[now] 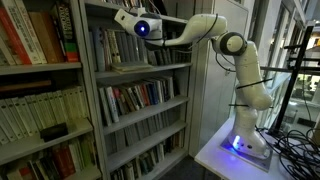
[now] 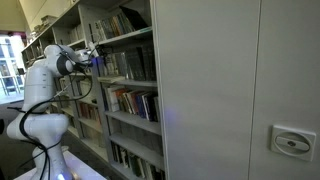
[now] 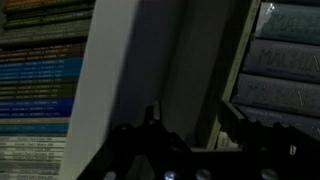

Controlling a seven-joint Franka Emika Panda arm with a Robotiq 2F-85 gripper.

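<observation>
My gripper (image 1: 124, 18) is high up at the bookcase, near the upper shelf, with the arm (image 1: 185, 32) reaching to it from the right. In the wrist view the gripper shows as dark fingers standing apart at the bottom, with nothing visible between them. Ahead of it is a dark gap beside a pale upright panel (image 3: 103, 75). Dark grey volumes (image 3: 283, 60) are stacked right of the gap in this view. Thin books with blue and pale spines (image 3: 38, 100) appear at the left. The fingertips are too dark to make out fully.
Books (image 1: 140, 97) fill the shelves below the gripper, and flat items (image 1: 132, 68) lie on the shelf just under it. A tall upright divider (image 1: 92, 90) stands left of the arm. A large white panel (image 2: 205, 90) borders the bookcase. The white table (image 1: 225, 160) looks mostly clear.
</observation>
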